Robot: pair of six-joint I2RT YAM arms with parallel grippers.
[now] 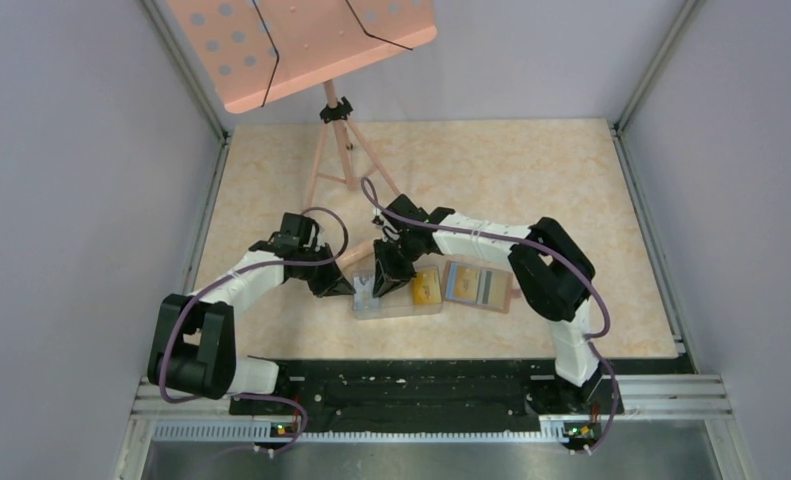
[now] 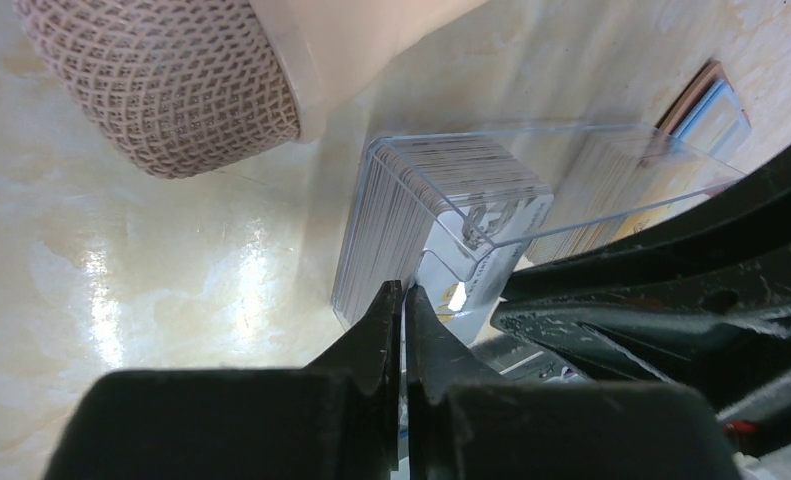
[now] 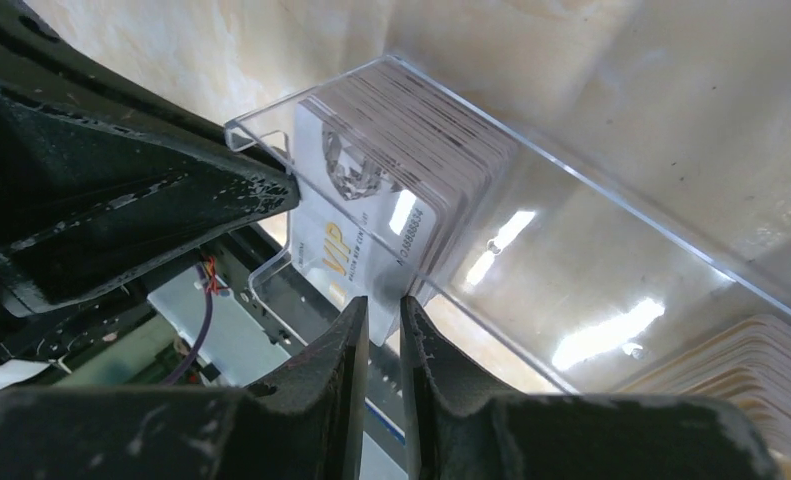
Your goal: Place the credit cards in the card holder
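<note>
A clear box (image 1: 399, 311) stands in front of my arms, holding white cards (image 1: 363, 291) at its left end and gold cards (image 1: 426, 287) at its right. Right of it lies the card holder (image 1: 479, 287), brown-edged with blue and a gold card showing. My left gripper is shut at the box's left end, by the white cards, with nothing visible between its fingers. The right gripper has its fingertips at the lower edge of the front white VIP card (image 3: 361, 215), a narrow gap between them. Whether they touch that card is hard to tell.
A pink easel (image 1: 346, 150) stands behind the box, and a mesh-textured cylinder (image 2: 171, 85) lies close to its left end. The table's right side (image 1: 631, 300) is clear. Both grippers are close together over the box.
</note>
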